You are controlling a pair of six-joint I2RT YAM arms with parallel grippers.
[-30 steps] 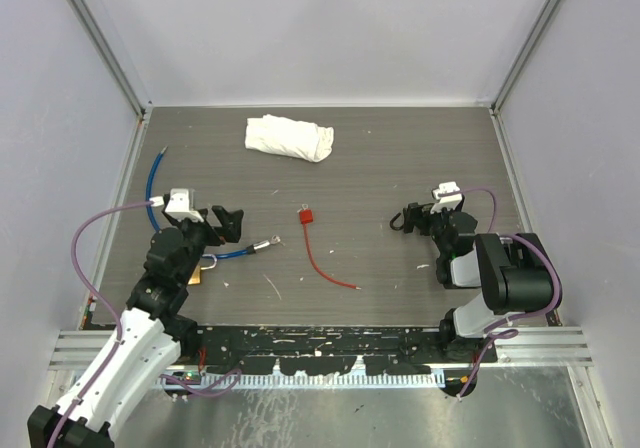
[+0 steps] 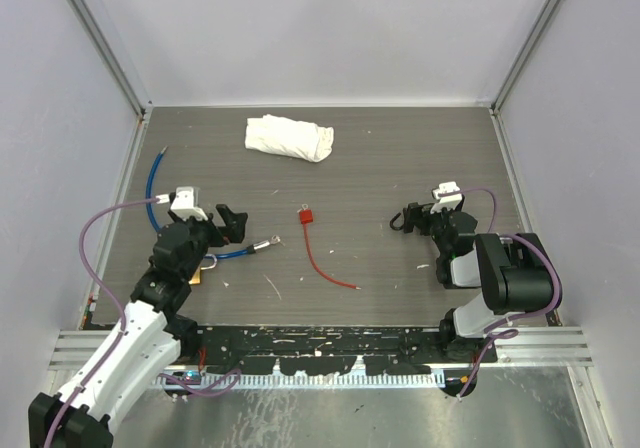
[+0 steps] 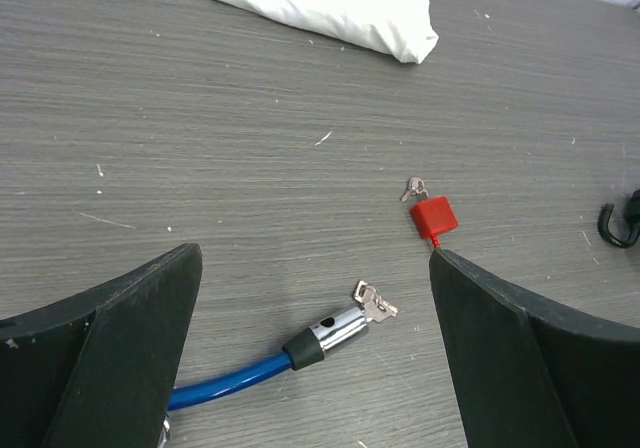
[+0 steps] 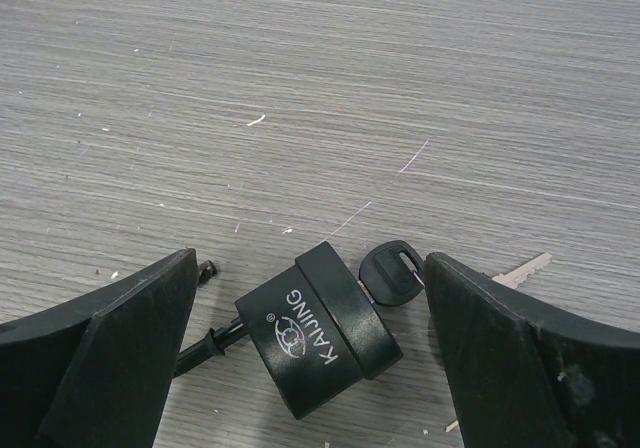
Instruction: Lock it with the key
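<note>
Four locks lie on the table. The blue cable lock (image 3: 345, 326) has a silver head with keys (image 3: 374, 302) at its end. Farther right is a red lock (image 3: 434, 216) on a red cable, small keys (image 3: 414, 188) beside it. A black KAIJING lock (image 4: 318, 330) with a black-headed key (image 4: 391, 273) at its side shows in the right wrist view; another key blade (image 4: 525, 270) sticks out past the right finger. Above the blue lock, my left gripper (image 2: 236, 224) is open and empty. My right gripper (image 2: 408, 218) stands open over the black lock, its fingers apart from it.
A folded white cloth (image 2: 290, 137) lies at the back. A brass padlock (image 2: 194, 277) is partly hidden by the left arm. White walls enclose the table. Bare tabletop (image 2: 370, 168) spreads between the red lock and the right arm.
My left gripper has shifted slightly to the right and down. The right arm and the locks look unmoved.
</note>
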